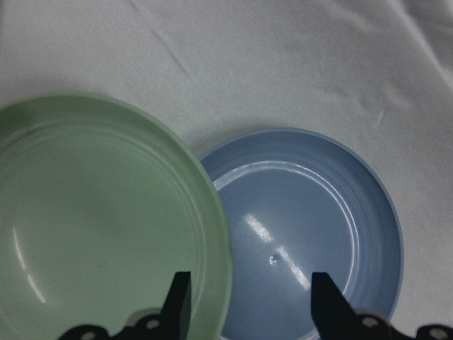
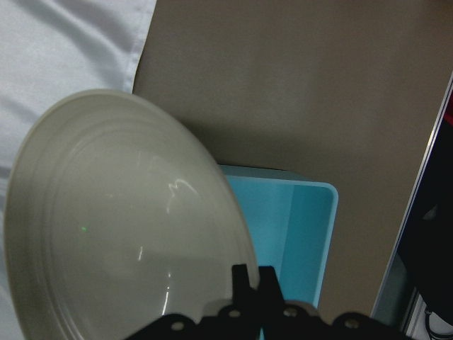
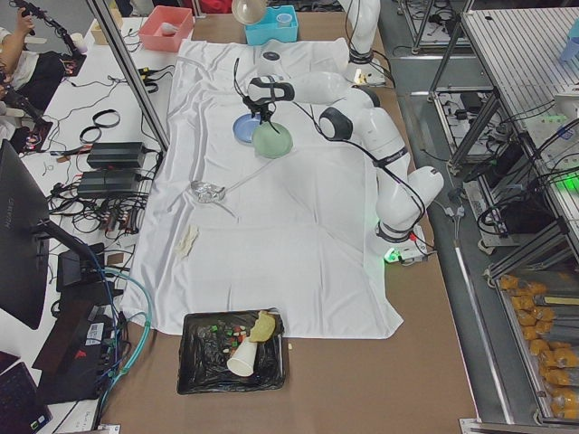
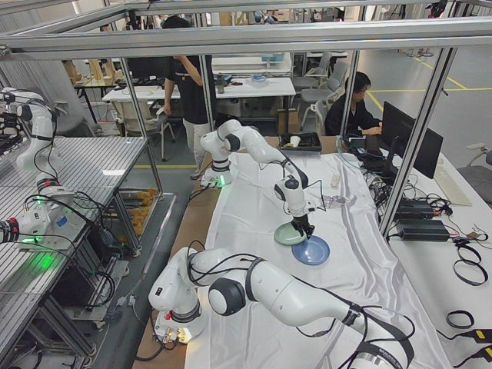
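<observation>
A green plate (image 1: 99, 212) and a blue plate (image 1: 297, 227) lie side by side on the white cloth, the green rim over or against the blue one. My left gripper hangs open above where they meet, nothing between its fingers. In the right wrist view a cream plate (image 2: 120, 205) is tilted in my right gripper, which is shut on its rim. Behind that plate is a light blue bin (image 2: 304, 219); in the camera left view the plate (image 3: 248, 11) is at the top edge, by the bin (image 3: 262, 31).
A pink bin (image 3: 166, 27) stands at the back left. A black tray (image 3: 208, 362) with food-like items lies at the near end. A crumpled clear object (image 3: 206, 192) and a pale item (image 3: 187, 240) lie on the cloth, whose near half is mostly clear.
</observation>
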